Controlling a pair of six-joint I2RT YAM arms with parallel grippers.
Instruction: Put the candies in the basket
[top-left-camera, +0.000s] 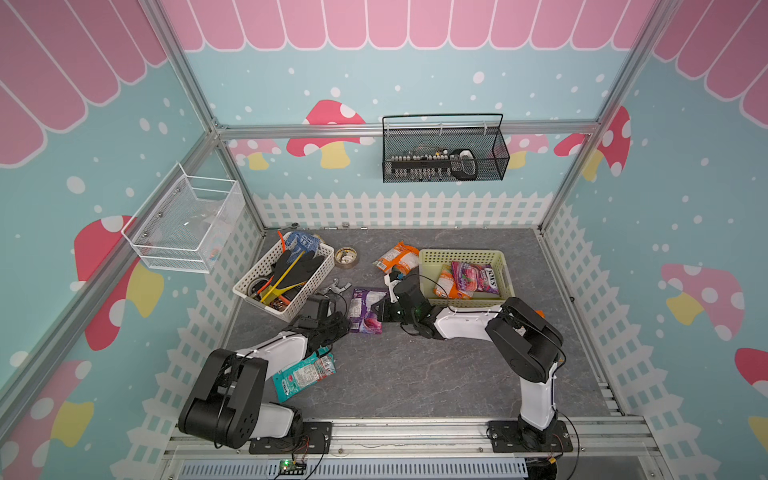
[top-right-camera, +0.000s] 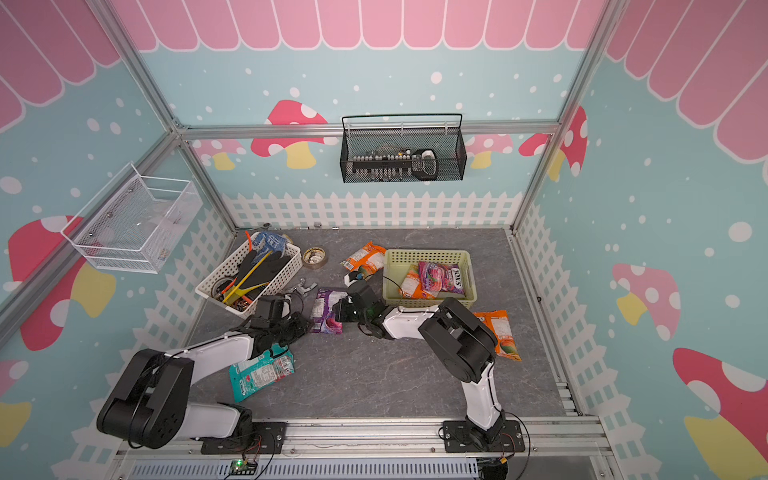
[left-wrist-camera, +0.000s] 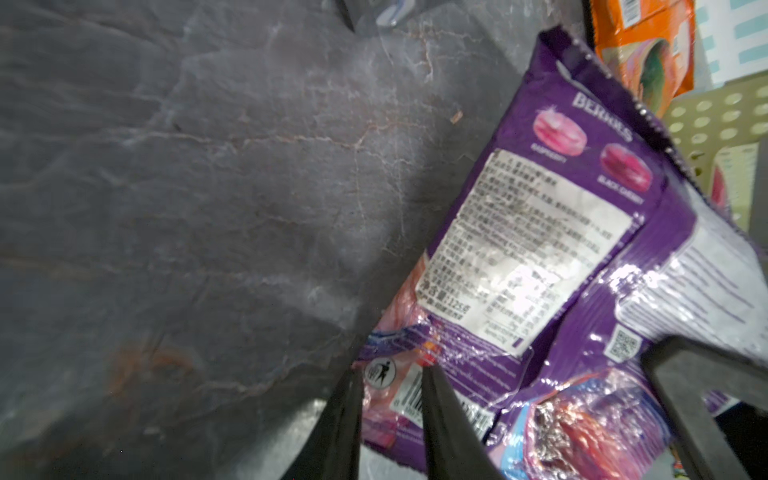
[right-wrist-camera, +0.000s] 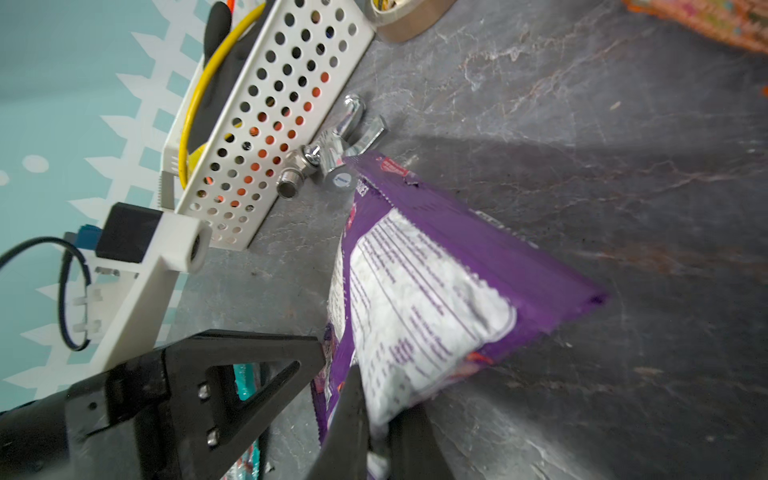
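Observation:
The purple candy bag (top-left-camera: 365, 313) lies between the two grippers. My right gripper is shut on its edge, and the film is creased into a peak there. At the opposite side, my left gripper has its fingers slightly apart, with the bag's lower end showing behind the gap. A pale green basket (top-left-camera: 480, 303) stands at the back right, holding an orange bag (top-right-camera: 411, 282) and a pink-purple bag (top-right-camera: 441, 277). Other candies lie outside it: an orange bag (top-left-camera: 397, 259) left of it, another orange bag (top-right-camera: 504, 334) to its right, and a teal bag (top-left-camera: 297, 377) near the left arm.
A white basket (right-wrist-camera: 260, 128) full of tools stands at the left. Close to the purple bag's far corner lies a metal fitting (right-wrist-camera: 332, 148), with a tape roll (top-left-camera: 345, 257) farther back. Front centre of the table is bare.

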